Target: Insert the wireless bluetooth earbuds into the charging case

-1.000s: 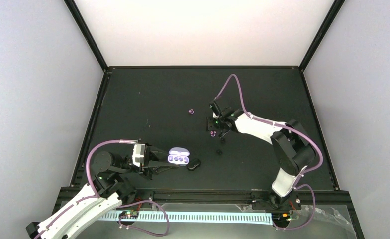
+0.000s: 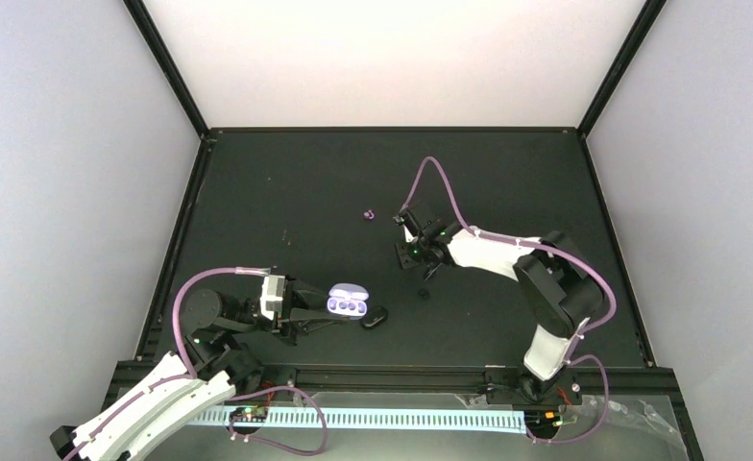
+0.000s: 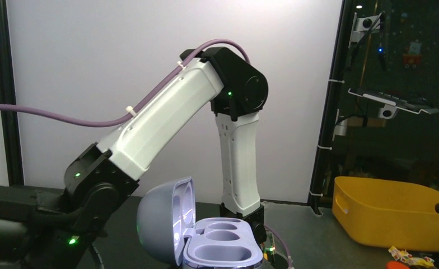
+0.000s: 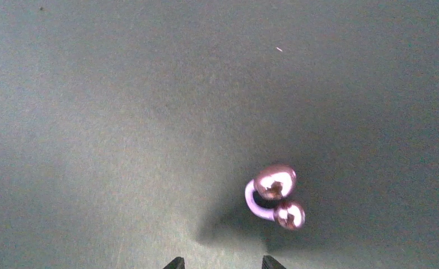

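The lilac charging case [image 2: 347, 306] has its lid up, and my left gripper [image 2: 338, 305] is shut on it. In the left wrist view the open case [image 3: 223, 242] shows its visible wells empty; the left fingers are out of sight there. One shiny purple earbud [image 2: 369, 214] lies on the mat, left of and beyond my right gripper [image 2: 400, 252]. The right wrist view shows an earbud [image 4: 275, 182] on the mat, ahead and to the right of the gripper's parted fingertips [image 4: 175, 263]. Nothing shows between those tips. I cannot tell which earbud this is.
A dark oval object [image 2: 374, 317] is just right of the case, and a small dark spot [image 2: 424, 294] marks the mat farther right. The far part of the black mat [image 2: 286, 173] is clear. A yellow basket [image 3: 396, 216] stands in the background.
The right gripper has shifted slightly left and toward the front, and now covers the spot where a second earbud showed a second ago. The left gripper and case have barely moved.
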